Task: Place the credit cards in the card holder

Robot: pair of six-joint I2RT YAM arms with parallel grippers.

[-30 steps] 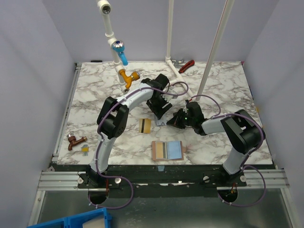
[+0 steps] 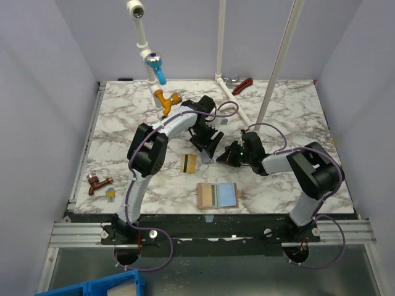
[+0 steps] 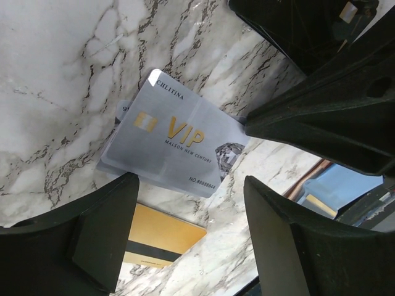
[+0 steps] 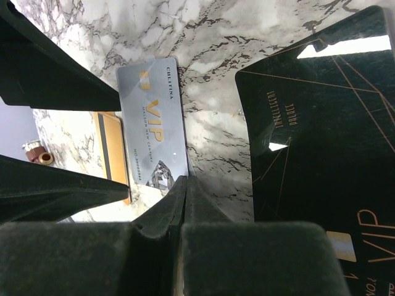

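Silver VIP cards [image 3: 176, 135], slightly overlapped, lie on the marble. My left gripper is open above them, its fingers either side of their lower edge. My right gripper is shut, its tips at the card's edge near the diamond print. A gold card [image 2: 188, 163] lies left of the silver ones. A black VIP card [image 4: 315, 154] lies on the other side. The card holder [image 2: 216, 195], showing gold and blue cards or slots, lies at the front centre.
White pipes with taps [image 2: 166, 102] stand at the back. Red-handled pliers [image 2: 242, 86] lie behind. A brass tap [image 2: 99, 184] lies at the front left. The marble front right is clear.
My left gripper has shifted slightly down and right over the silver cards. The right arm looks unchanged.
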